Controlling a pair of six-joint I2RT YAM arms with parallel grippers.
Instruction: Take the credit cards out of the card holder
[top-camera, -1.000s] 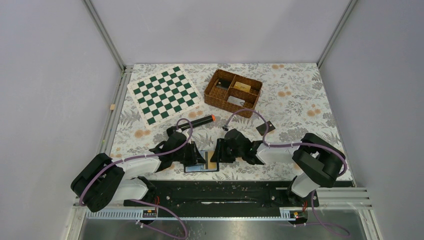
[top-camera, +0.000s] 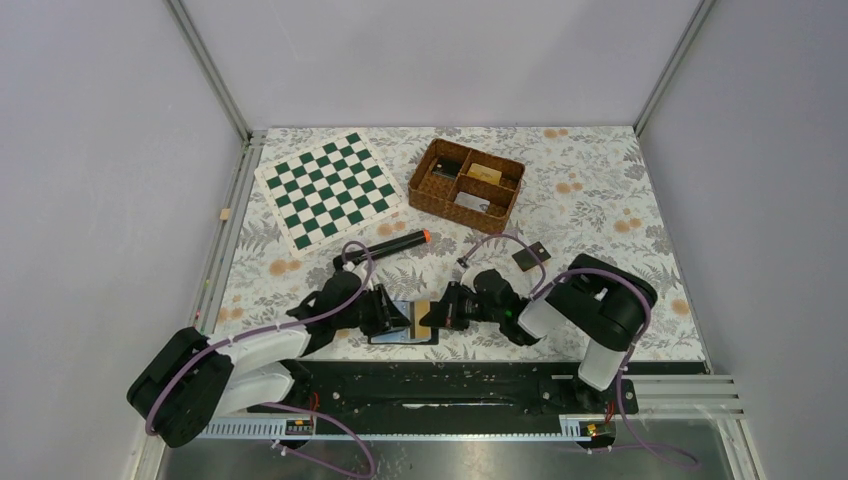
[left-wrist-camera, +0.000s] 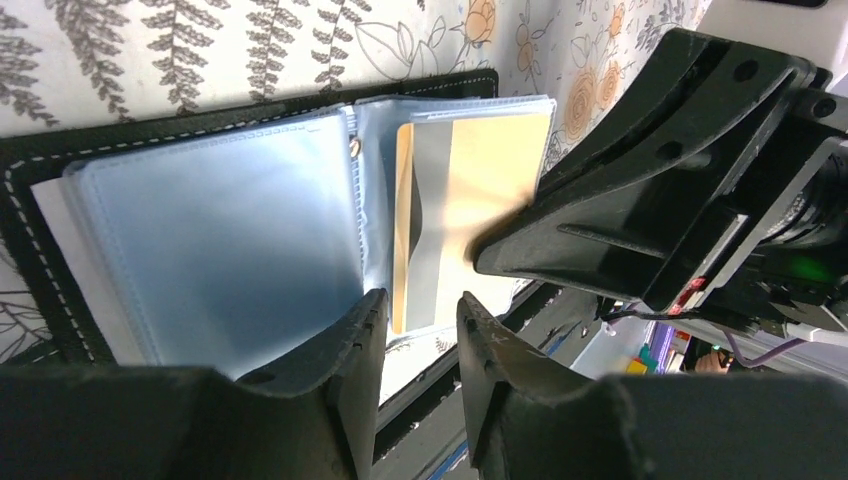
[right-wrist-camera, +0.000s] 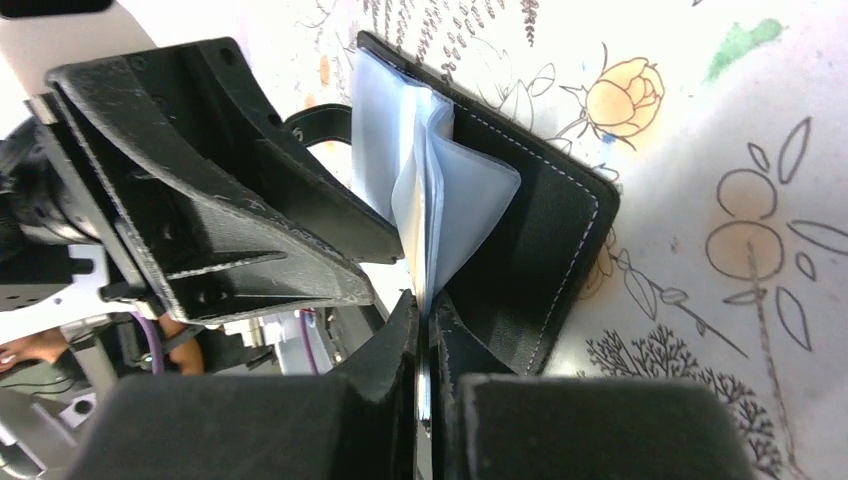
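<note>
The black card holder (left-wrist-camera: 100, 135) lies open at the table's front, with pale-blue clear sleeves (left-wrist-camera: 220, 230) spread on its left side. A yellow card (left-wrist-camera: 490, 170) with a grey stripe sits in a sleeve on the right side. My right gripper is shut on the raised edge of the clear sleeves (right-wrist-camera: 470, 200), which stand up from the black cover. Whether its fingers also pinch the card cannot be told. Over the holder, my left gripper is part open, its fingertips apart with nothing between them, close to the near end of the yellow card.
Behind the arms lies a black tube (top-camera: 400, 245) with an orange end. A wicker basket (top-camera: 440, 207) with compartments stands farther back, beside a green-and-white checkered board (top-camera: 330, 190). A small dark card-like piece (top-camera: 531, 256) lies behind the right arm.
My right gripper has closed on the sleeve edge, and its arm has swung and shifted slightly. The left arm has moved a little left and toward the front. Holder and basket stay put.
</note>
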